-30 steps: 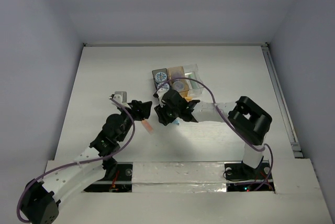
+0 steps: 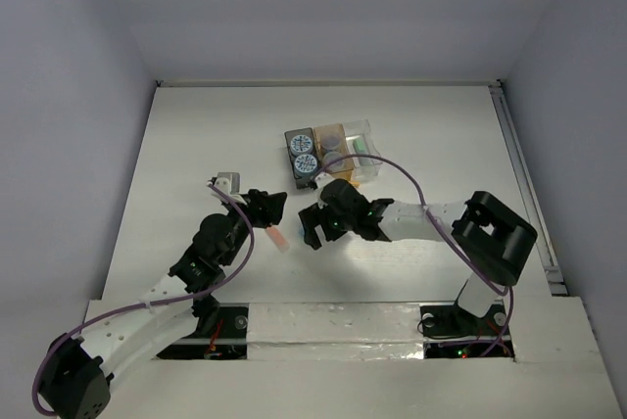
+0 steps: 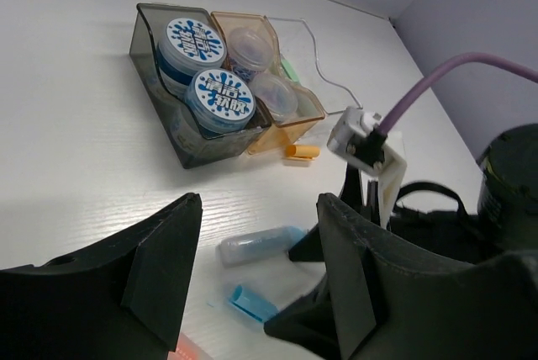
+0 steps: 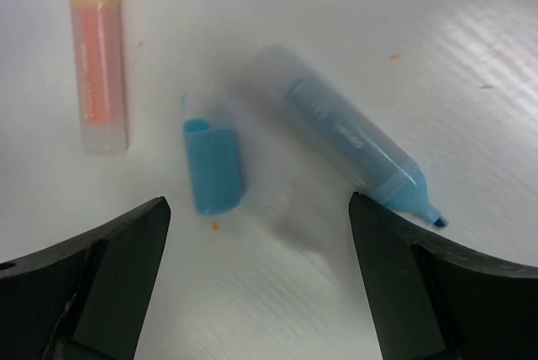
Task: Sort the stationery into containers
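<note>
My right gripper hangs open over a blue cap (image 4: 214,166) and a clear blue-tipped tube (image 4: 345,133), with nothing between its fingers. A pink tube (image 4: 99,74) with a yellow tip lies beside them. My left gripper is open above the table, left of the right gripper. At the back, a dark translucent container (image 3: 155,99) holds two blue-lidded tubs (image 3: 220,99), an amber container (image 3: 294,129) holds clear-lidded tubs, and a clear box (image 2: 358,130) holds a green piece. A yellow piece (image 3: 301,151) lies in front of the amber container.
The white table (image 2: 206,125) has free room at the back left and at the right. Walls enclose it at the back and sides. The two arms are close together near the centre.
My right gripper has moved toward the front and to the right over the last second, and its fingers now show spread apart. The left arm has hardly moved.
</note>
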